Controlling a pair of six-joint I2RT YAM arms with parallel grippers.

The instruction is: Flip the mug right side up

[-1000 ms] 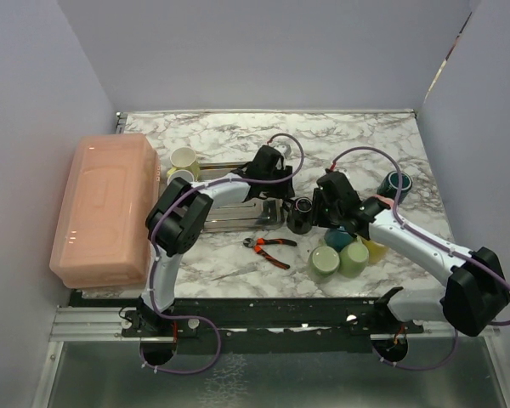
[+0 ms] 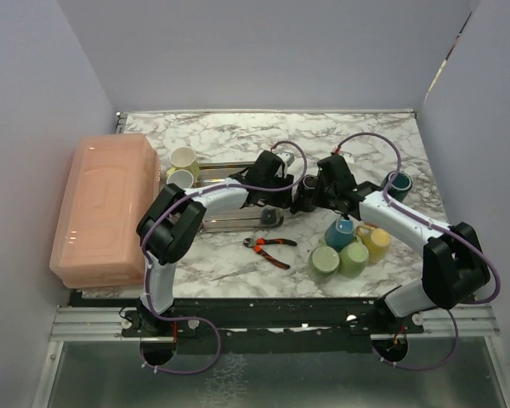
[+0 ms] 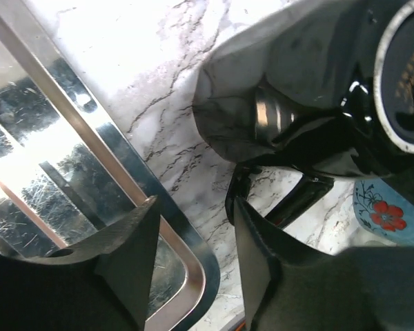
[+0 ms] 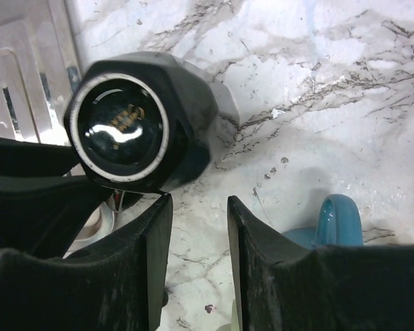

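The black mug (image 2: pixel 308 185) is upside down between my two grippers; in the left wrist view its dark body (image 3: pixel 276 103) fills the upper right, and in the right wrist view its ringed base (image 4: pixel 121 127) faces the camera. My left gripper is part open at the rack's corner, just below the mug, with nothing seen between its fingers. My right gripper is just beside the mug's base; whether anything is between its fingers is unclear.
A metal rack (image 2: pixel 229 219) is left of the mug, with pliers (image 2: pixel 270 253) below. Blue (image 2: pixel 338 234), green and yellow mugs crowd the lower right; a dark teal mug (image 2: pixel 399 187) is at right. A pink case (image 2: pixel 102 204) fills the left.
The black mug has moved toward the back on the table compared with earlier. The right arm has moved toward the back; the left gripper has shifted slightly toward the front.
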